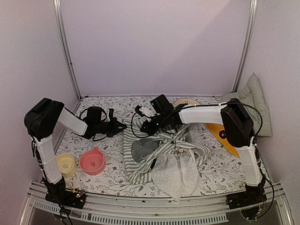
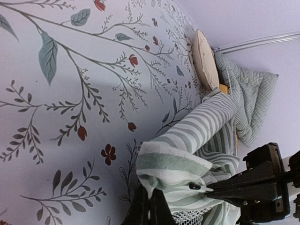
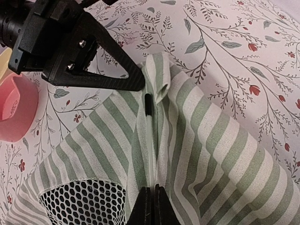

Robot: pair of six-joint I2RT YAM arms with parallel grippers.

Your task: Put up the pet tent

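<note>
The striped tent fabric (image 1: 136,173) lies crumpled mid-table, with mesh panels (image 1: 144,149) and a white lacy cloth (image 1: 176,173). At its upper left corner my left gripper (image 1: 121,126) is shut on the fabric, a folded striped edge (image 2: 173,161) bunched at its fingers. My right gripper (image 1: 146,127) is over the upper middle of the fabric. In the right wrist view its fingertips (image 3: 150,197) are closed on a pale rod-like strip with a black tip (image 3: 148,105), which runs along a gathered fold.
A pink container (image 1: 92,164) and cream bowl (image 1: 66,164) sit at left. An orange board (image 1: 225,140), a round beige item (image 1: 186,101) and a grey cushion (image 1: 258,103) are at back and right. The back-left table is clear.
</note>
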